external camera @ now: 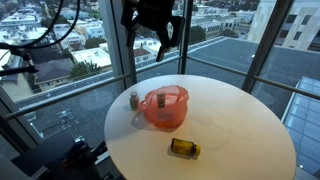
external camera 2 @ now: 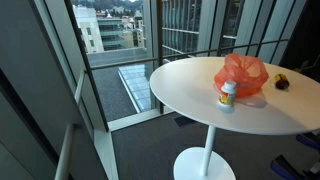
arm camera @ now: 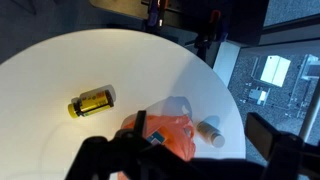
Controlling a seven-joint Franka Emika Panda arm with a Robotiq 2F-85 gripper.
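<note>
My gripper (external camera: 154, 47) hangs well above the round white table (external camera: 235, 125), its dark fingers spread apart in the wrist view with no object gripped between them. A crumpled translucent orange-red bag (external camera: 172, 109) sits on the table below. In the wrist view the bag (arm camera: 172, 132) shows between the fingers, partly hidden by the gripper. A small dark item (external camera: 161, 100) shows at the bag, but whether it is inside cannot be told. Beside the bag stands a small whitish bottle (external camera 2: 227, 94). A yellow-and-black bottle (arm camera: 91, 103) lies on its side, apart from the bag.
Glass walls with metal frames surround the table. Much of its top is bare, notably on the right in exterior view 1. Dark equipment (external camera: 75, 160) stands beside the table at the lower left. A single white pedestal (external camera 2: 207, 155) supports the table.
</note>
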